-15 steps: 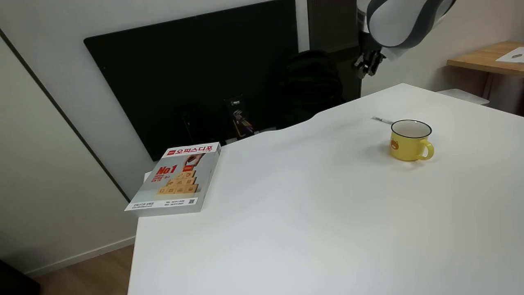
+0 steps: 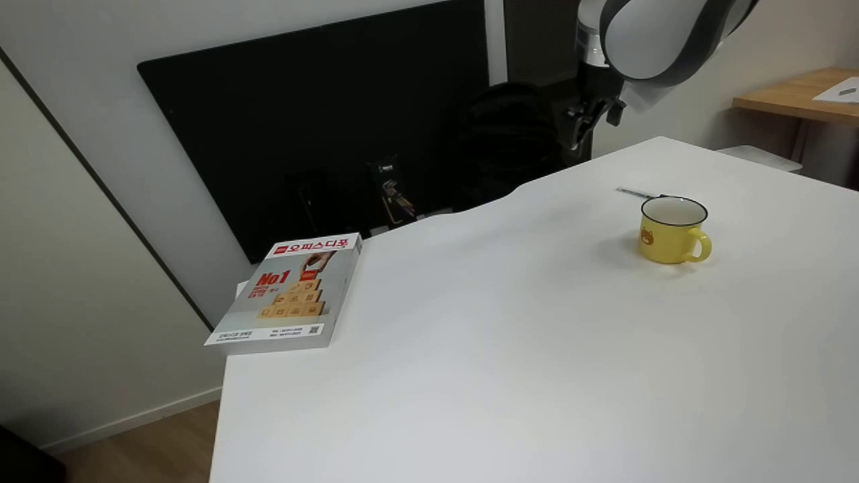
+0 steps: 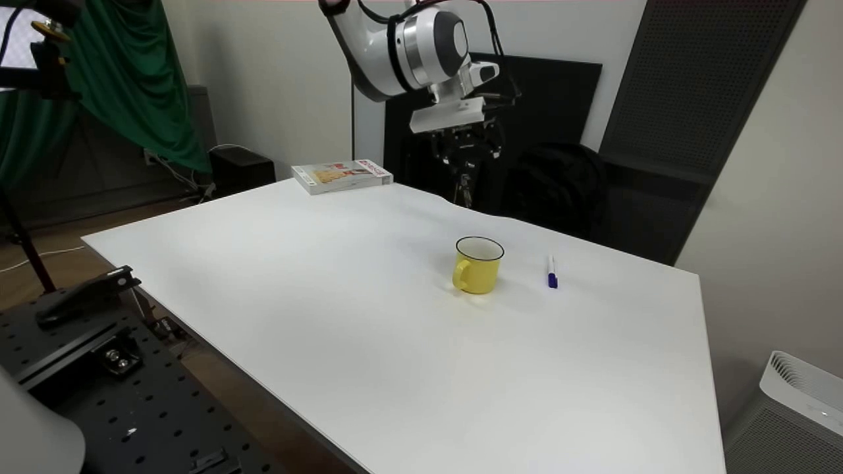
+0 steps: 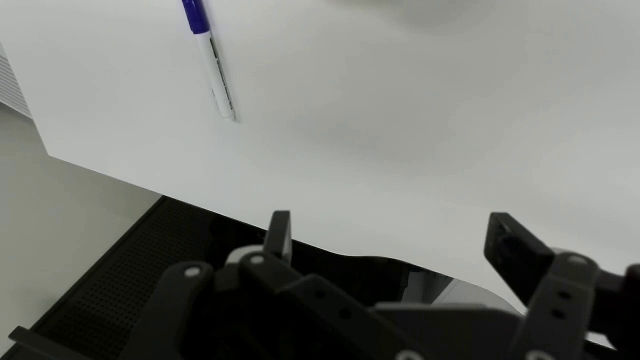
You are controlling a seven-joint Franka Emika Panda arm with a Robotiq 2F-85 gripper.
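The white marker (image 4: 216, 75) with its blue cap (image 4: 195, 15) lies flat on the table, upper left in the wrist view. In exterior view 2 the marker (image 3: 551, 272) is to the right of a yellow mug (image 3: 477, 267), apart from it. That mug (image 2: 673, 232) stands upright, black-rimmed, and partly overlaps the marker (image 2: 640, 193) in exterior view 1. My gripper is open, with its fingers wide apart and nothing between them. It hangs above the table's far edge, clear of both marker and mug; exterior view 1 shows the gripper (image 2: 596, 127) behind them.
A thick book or box (image 2: 286, 294) lies at one far corner of the white table (image 2: 515, 346). Most of the tabletop is bare. A dark panel (image 2: 322, 121) and a black bag (image 3: 557, 189) are beyond the table's far edge.
My gripper's fingers have spread apart, and it has shifted slightly left in exterior view 1. The marker has moved a little to the right there, so its dark cap now shows behind the mug's rim.
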